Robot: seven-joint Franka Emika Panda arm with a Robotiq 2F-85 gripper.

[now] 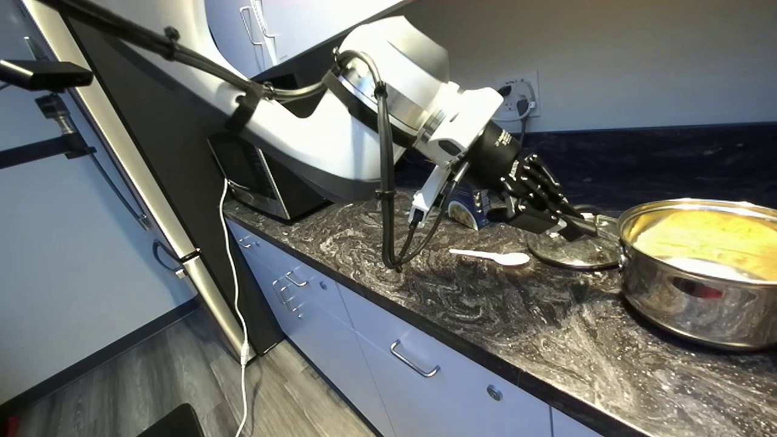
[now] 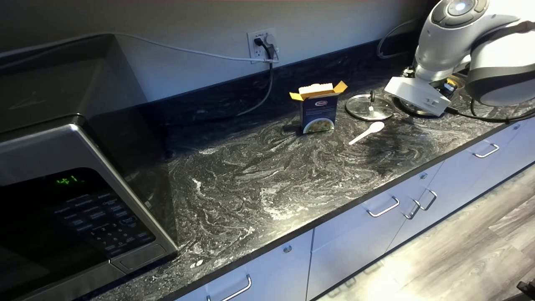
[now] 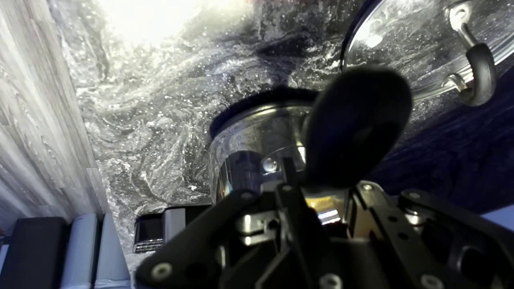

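Note:
A shiny steel pot (image 1: pixel 692 298) stands at the right of exterior view 1, its inside reflecting yellow. Close to its left side is my gripper (image 1: pixel 576 228), shut on a black spoon-like utensil. In the wrist view the black, rounded utensil (image 3: pixel 359 125) rises blurred from between the fingers of my gripper, with the steel pot (image 3: pixel 250 139) beyond it. The arm hides most of the pot in exterior view 2. Whether the pot's base touches the counter cannot be told.
Beside the pot lies a glass lid (image 2: pixel 370 108) with a looped handle. A white spoon (image 2: pixel 367 133) and an opened blue pasta box (image 2: pixel 319 113) are close by. The microwave (image 2: pixel 75 200) stands at the counter's far end. Much of the counter (image 2: pixel 250 185) between is bare.

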